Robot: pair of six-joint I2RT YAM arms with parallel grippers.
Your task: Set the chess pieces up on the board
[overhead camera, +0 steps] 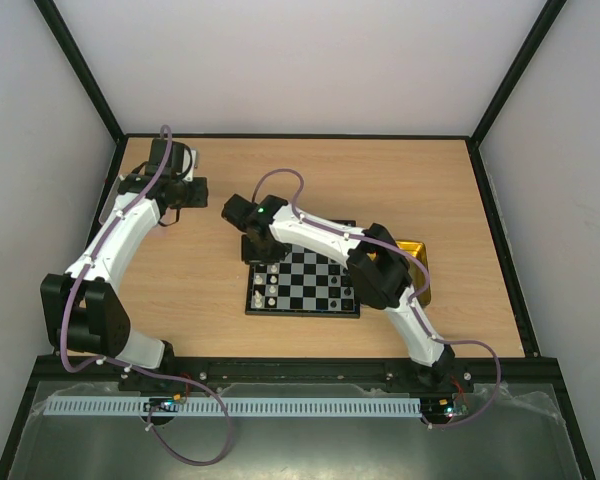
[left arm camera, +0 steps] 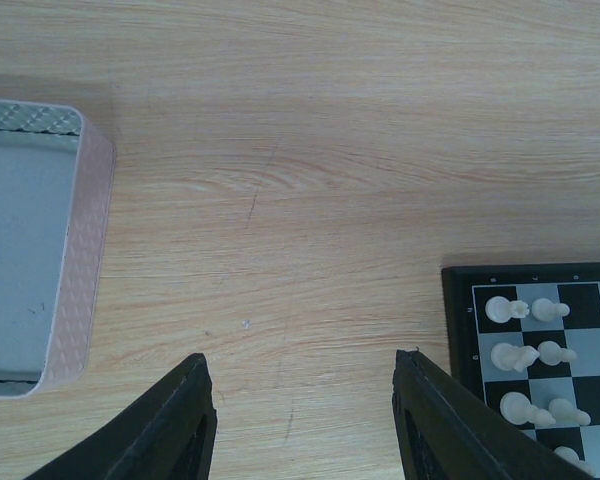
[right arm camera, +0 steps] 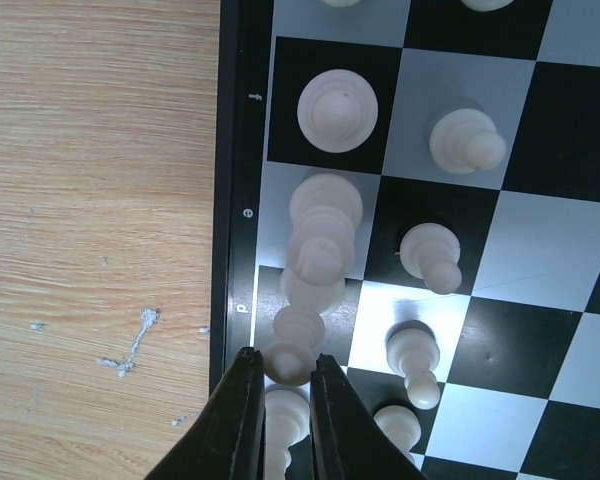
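Note:
The chessboard [overhead camera: 310, 290] lies in the middle of the table. White pieces line its left edge, and dark pieces [overhead camera: 334, 281] stand on its right side. Over the left files is my right gripper, shut on the top of a white chess piece [right arm camera: 298, 325]. That piece is upright over the edge row near the letter d, just below another white piece [right arm camera: 325, 200] in the view; whether its base touches the square cannot be told. White pawns [right arm camera: 430, 250] stand one column inward. Away at the far left, my left gripper is open and empty.
A pale-walled tray [left arm camera: 80, 250], its visible part empty, stands left of the left gripper. A gold tray [overhead camera: 426, 255] is right of the board, partly behind the right arm. Bare tabletop [overhead camera: 380, 170] spreads behind the board and to its left.

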